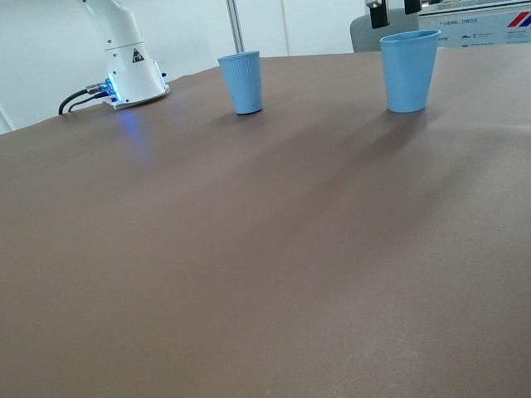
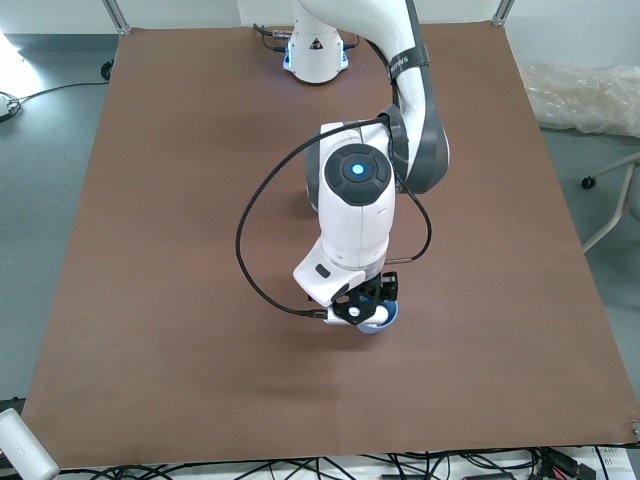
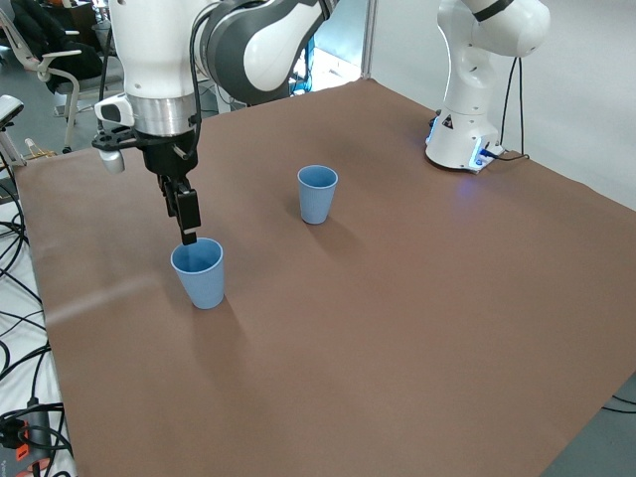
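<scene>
The gripper [image 3: 187, 235] points down, its black fingers just at the rim of a blue cup [image 3: 199, 278] in the right view. In the top view its fingertips [image 1: 378, 16] show above the nearer blue cup [image 1: 408, 75]; whether they are open is unclear. In the left view this cup [image 2: 378, 322] is mostly hidden under the gripper. A second blue cup [image 3: 316, 199] stands farther back on the brown table [image 3: 417, 328], apart from the first, also visible in the top view.
A white arm base [image 3: 462, 139] stands on the table at the back right in the right view. Cables [image 3: 30, 427] lie along the table's left edge there. The table's middle and front are clear.
</scene>
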